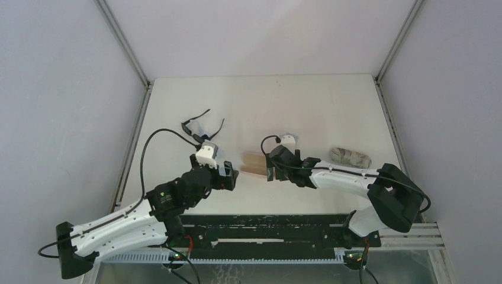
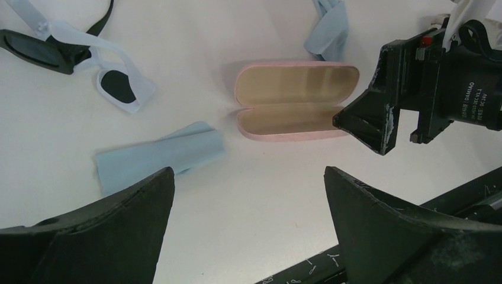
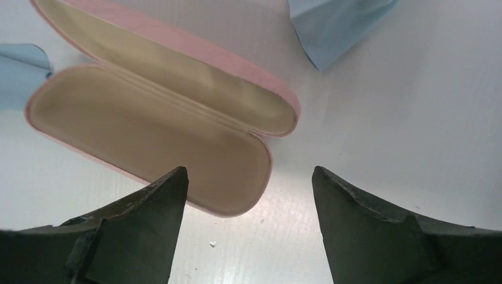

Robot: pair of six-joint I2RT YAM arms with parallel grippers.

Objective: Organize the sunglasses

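Note:
Black sunglasses [image 1: 197, 131] with unfolded temples lie at the left of the table, a translucent strip with a black oval [image 2: 118, 86] against them. An open, empty pink case [image 2: 296, 133] with a beige lining rests near the middle. One blue cloth [image 2: 160, 155] is flat to the left of the case, and another blue cloth [image 3: 340, 26] lies behind it. My left gripper is open above the table, left of the case. Over the case's right end hovers my right gripper, its fingers apart with nothing between them.
A patterned rolled pouch [image 1: 350, 157] lies at the right, close to the right arm. The back of the white table [image 1: 266, 97] is clear. My two grippers stand close together around the case.

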